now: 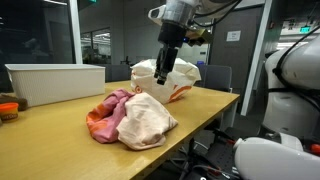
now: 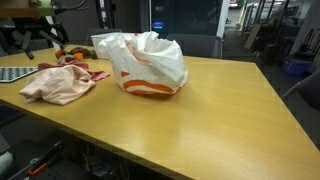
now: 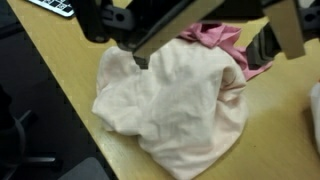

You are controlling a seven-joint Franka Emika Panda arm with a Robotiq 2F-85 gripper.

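Observation:
A pale pink cloth (image 1: 146, 122) lies crumpled near the table's edge, with a darker pink cloth (image 1: 107, 117) bunched against it. My gripper (image 1: 169, 70) hangs above and a little behind the pale cloth, clear of it, fingers pointing down. In the wrist view the pale cloth (image 3: 175, 105) spreads below the open gripper, and part of the darker cloth (image 3: 215, 36) shows between the fingers, higher up. Nothing is held. Exterior view 2 has the pale cloth (image 2: 58, 84) at the far left under the gripper (image 2: 43, 50).
A large white plastic bag with orange print (image 2: 150, 65) stands on the table beyond the cloths. A white bin (image 1: 55, 82) and a small tub with an orange lid (image 1: 9, 109) are at the left in exterior view 1. Bare table (image 2: 225, 110) extends right in exterior view 2.

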